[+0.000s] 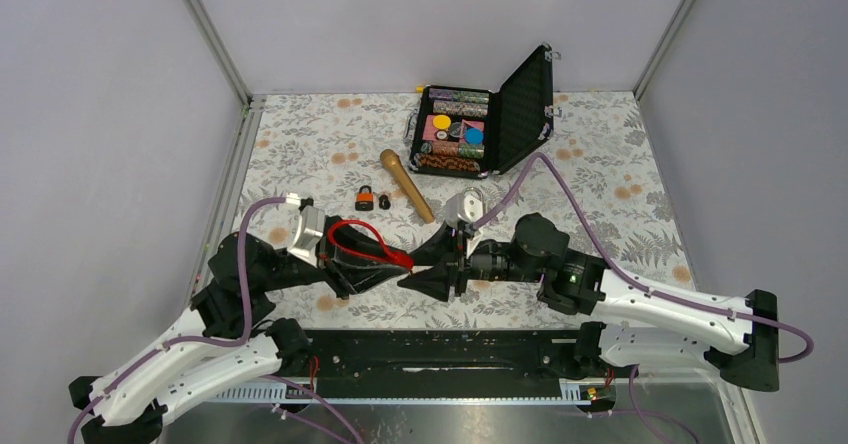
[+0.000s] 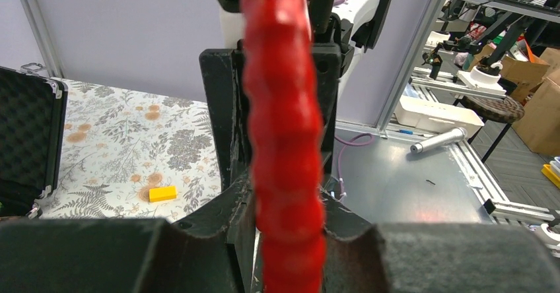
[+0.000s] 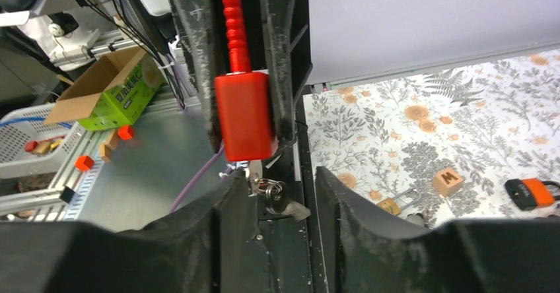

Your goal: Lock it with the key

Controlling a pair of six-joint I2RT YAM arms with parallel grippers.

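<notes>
My left gripper is shut on a red padlock with a red cable loop (image 1: 350, 229), its fingers on either side. Below the red padlock hang a metal ring (image 3: 267, 189) and a small pale metal piece (image 3: 297, 210), perhaps the key; it is blurred. Facing it, my right gripper is part open around the ring and this piece; whether its fingers touch them I cannot tell. A brass padlock (image 3: 389, 206) with a shackle lies on the table; my left arm covers it from above. An orange-black padlock (image 1: 365, 199) lies farther left.
A wooden club-shaped thing (image 1: 408, 186) and a small black object (image 1: 384, 202) lie near the padlocks. At the back stands an open black case (image 1: 508, 124) of coloured pieces. A wooden cube marked M (image 3: 448, 181) sits on the table. The table's right side is clear except for a yellow block.
</notes>
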